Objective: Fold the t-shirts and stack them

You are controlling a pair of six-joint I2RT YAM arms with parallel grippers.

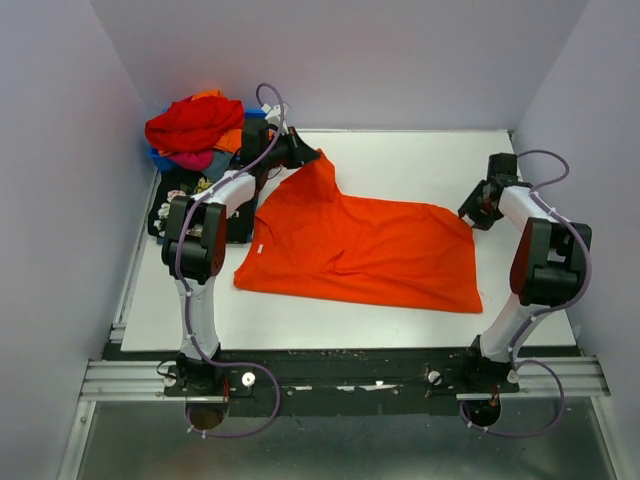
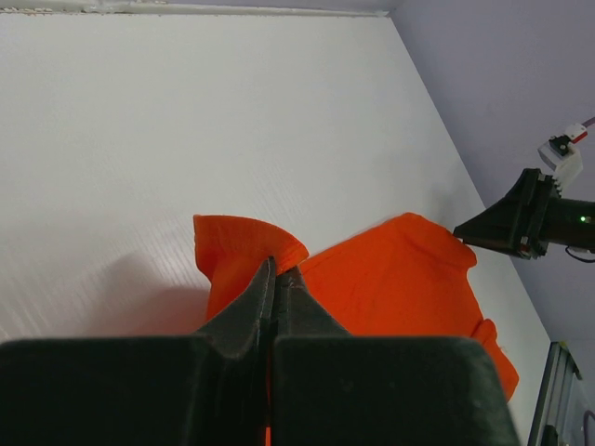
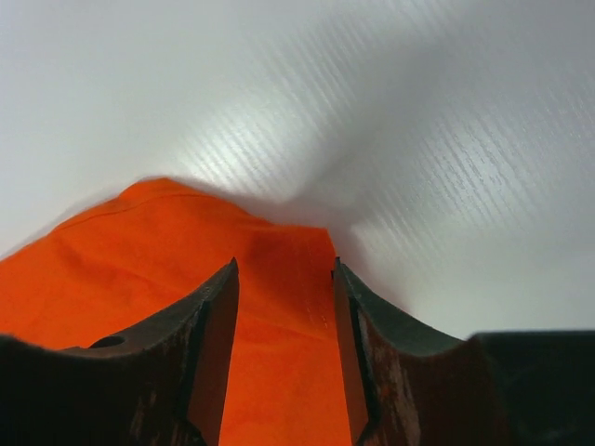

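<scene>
An orange t-shirt [image 1: 360, 250] lies spread over the white table, with some wrinkles. Its upper left part is lifted to a peak, and my left gripper [image 1: 317, 156] is shut on that bit of cloth. In the left wrist view, a flap of the shirt [image 2: 237, 246] rises from the closed fingertips of the left gripper. At the shirt's upper right corner, my right gripper [image 1: 467, 219] is low over the table. In the right wrist view, the right gripper stands open, with the corner cloth [image 3: 279, 255] between its parted fingers.
A blue bin [image 1: 158, 160] heaped with red and orange clothes [image 1: 195, 125] stands at the back left. Dark patterned fabric [image 1: 172, 190] lies in front of it, beneath the left arm. Bare table [image 1: 430, 165] shows behind the shirt and along its front.
</scene>
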